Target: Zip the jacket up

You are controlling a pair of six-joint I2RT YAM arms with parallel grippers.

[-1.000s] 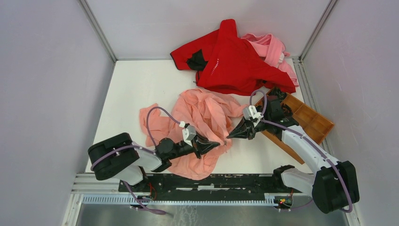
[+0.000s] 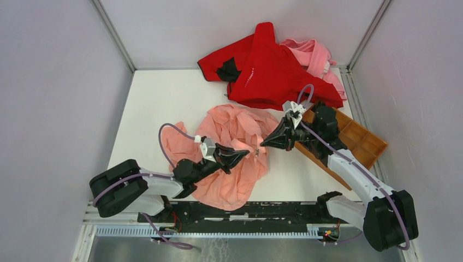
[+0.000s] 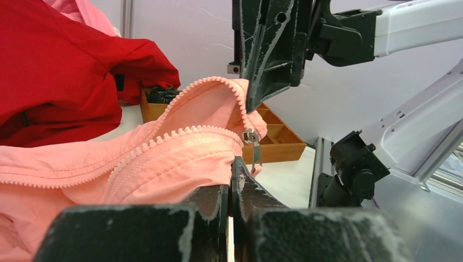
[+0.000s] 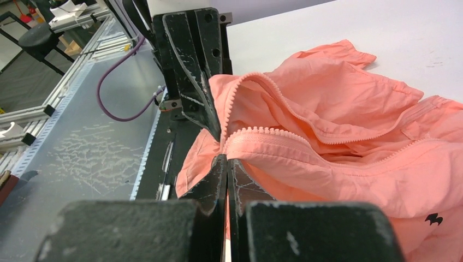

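The salmon-pink jacket [image 2: 232, 188] lies crumpled in the middle of the table, its front raised between my two grippers. My left gripper [image 2: 248, 152] is shut on one toothed zip edge of the jacket. Facing it closely, my right gripper [image 2: 261, 145] is shut, with the opposite zip edge at its fingertips. In the left wrist view a metal zip slider [image 3: 250, 136] sits on that right-hand edge, its pull tab [image 3: 256, 155] hanging down near my left fingertips. The two rows of teeth [image 4: 256, 130] are apart and arch up to the grippers.
A red jacket [image 2: 278, 76] and a pink garment [image 2: 314, 57] are piled at the back. The wooden divided box [image 2: 360, 139] stands at the right, under my right arm. Bare white table [image 2: 158, 95] shows at the back left.
Both grippers have moved toward the back of the table, lifting the jacket's front with them. The left gripper also shifted left.
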